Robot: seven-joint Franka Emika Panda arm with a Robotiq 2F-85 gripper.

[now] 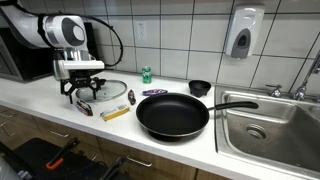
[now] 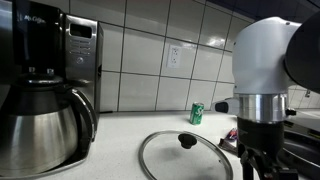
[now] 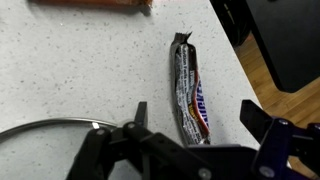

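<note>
A dark-wrapped bar [image 1: 84, 109] lies on the counter near its front edge, at the left in exterior view 1. The wrist view shows that bar [image 3: 186, 88] lengthwise, with white, red and blue print on its lower part. My gripper [image 1: 84, 93] is low over the bar, its fingers apart. In the wrist view, the two fingers [image 3: 140, 117] are on either side of the bar's near end, with no contact visible. Part of my gripper [image 2: 263, 165] also shows at the lower right of exterior view 2.
Behind my gripper lies a glass lid [image 2: 185, 158]. A yellow bar [image 1: 116, 113], a small dark-red item [image 1: 131, 97], a purple packet [image 1: 154, 92], a green can [image 1: 147, 75] and a black pan [image 1: 173, 115] stand to the right. A coffee maker [image 2: 45, 125] is at the far left.
</note>
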